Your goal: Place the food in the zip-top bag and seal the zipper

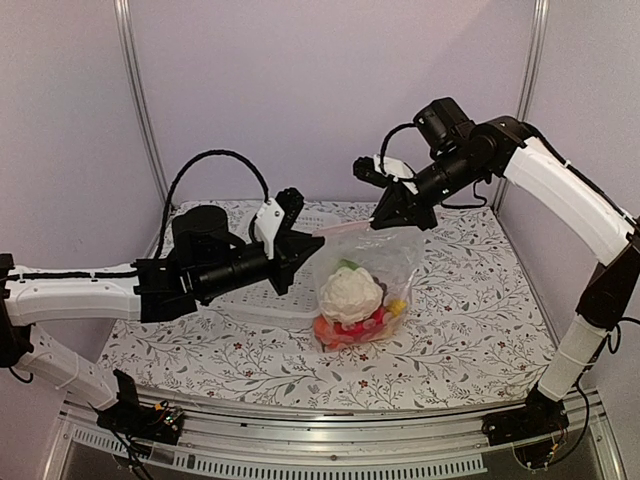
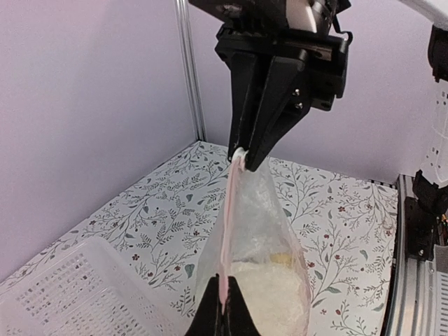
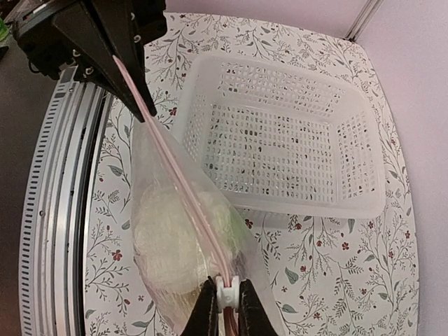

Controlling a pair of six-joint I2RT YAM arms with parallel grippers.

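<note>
The clear zip top bag [image 1: 400, 262] hangs with a pale cauliflower [image 1: 350, 298] inside, above red and orange food [image 1: 345, 330]. Its pink zip strip [image 2: 228, 217] runs straight between my two grippers. At the strip's left end, my left gripper [image 1: 320, 240] is shut on the bag's top edge; the strip passes between its fingers in the left wrist view. My right gripper [image 1: 376, 225] is shut on the white slider [image 3: 227, 292], which sits around the strip. Whether the zip is closed behind the slider cannot be told.
A white perforated basket [image 3: 280, 133] stands empty behind the bag, partly under my left arm in the top view. The patterned table [image 1: 480, 300] is clear to the right and in front.
</note>
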